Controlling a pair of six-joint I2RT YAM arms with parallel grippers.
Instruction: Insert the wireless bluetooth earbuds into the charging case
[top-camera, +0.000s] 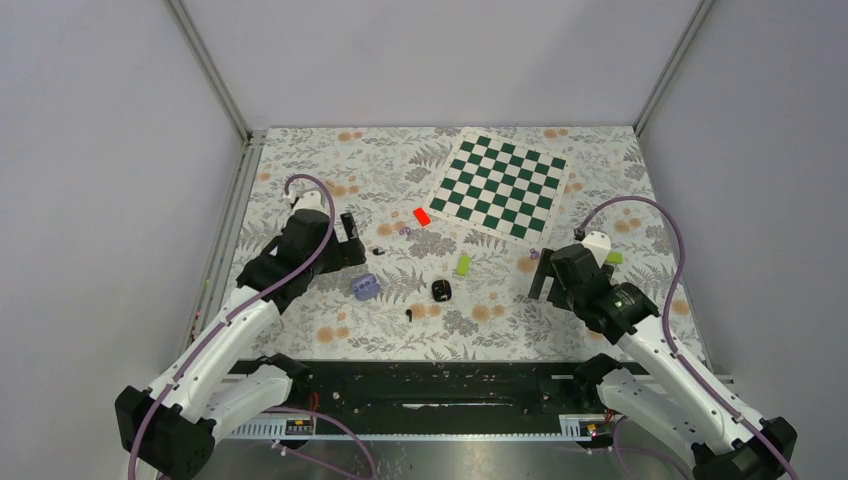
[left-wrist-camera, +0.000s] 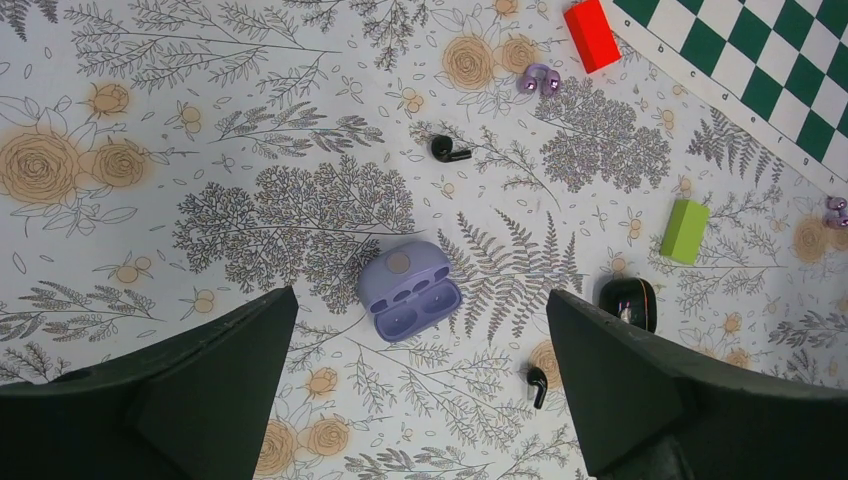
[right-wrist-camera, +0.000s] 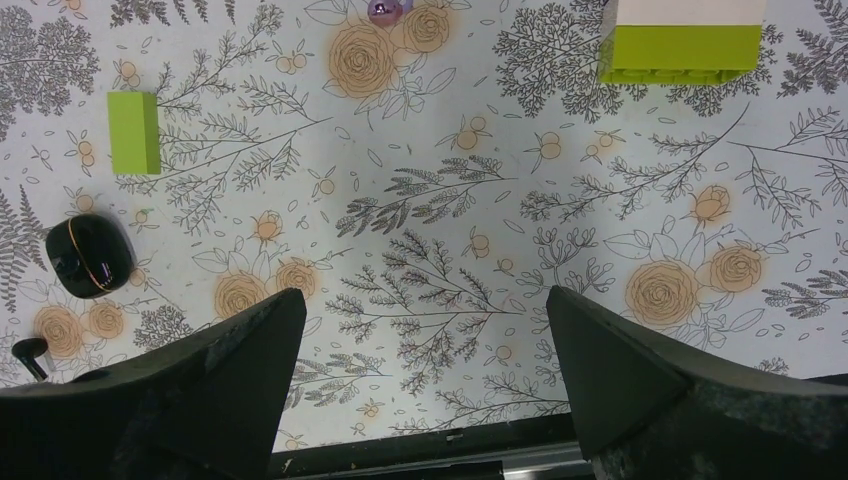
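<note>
Two black earbuds lie loose on the patterned table: one (left-wrist-camera: 445, 150) left of centre, another (left-wrist-camera: 536, 385) nearer the front. A black case (top-camera: 441, 290), apparently closed, sits at the middle, also seen in the right wrist view. A lilac case (left-wrist-camera: 408, 290) stands open left of it, its wells apparently empty. Small purple shiny earbud-like pieces (left-wrist-camera: 540, 80) lie farther back, with more at the right (right-wrist-camera: 385, 12). My left gripper hangs open above the lilac case, nothing between its fingers. My right gripper is open over bare table at the right.
A checkerboard (top-camera: 496, 185) lies at the back right, with a red block (top-camera: 422, 216) by its corner. A green block (top-camera: 463, 265) lies near the centre; a green-and-white box (right-wrist-camera: 680, 50) is at the right, partly behind the right arm. The front middle is mostly clear.
</note>
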